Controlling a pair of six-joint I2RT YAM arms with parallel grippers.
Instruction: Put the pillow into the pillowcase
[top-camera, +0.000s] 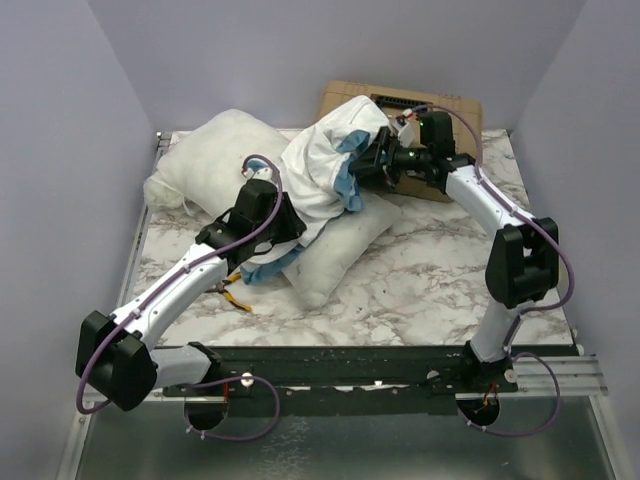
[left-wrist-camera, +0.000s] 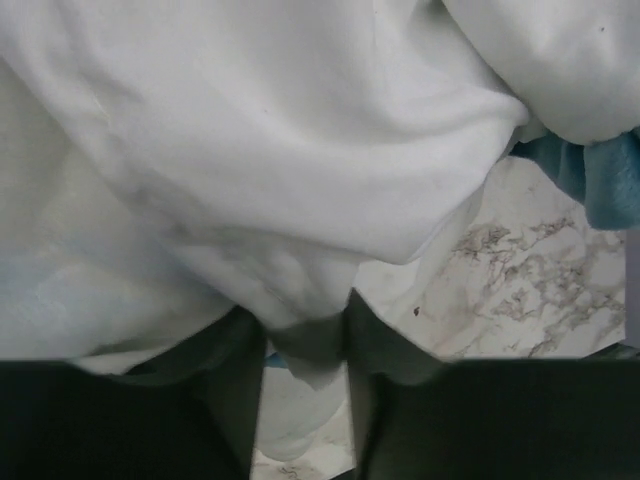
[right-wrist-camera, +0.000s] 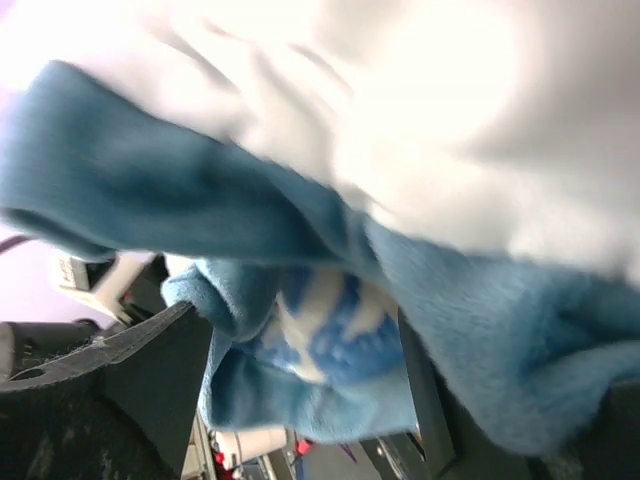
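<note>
A white pillowcase with blue lining (top-camera: 330, 140) lies crumpled over a grey-white pillow (top-camera: 335, 260) in the middle of the table. My left gripper (top-camera: 285, 225) is low on the white cloth; in the left wrist view a fold sits between its blurred fingers. My right gripper (top-camera: 375, 160) is at the pillowcase's upper right. In the right wrist view blue fleece with a patterned patch (right-wrist-camera: 320, 330) lies between its fingers; whether they grip it is unclear.
Another large white pillow (top-camera: 205, 160) lies at the back left. A cardboard box (top-camera: 440, 110) stands at the back right. The marble table (top-camera: 440, 290) is clear at the front right. Yellow-black straps (top-camera: 235, 300) lie front left.
</note>
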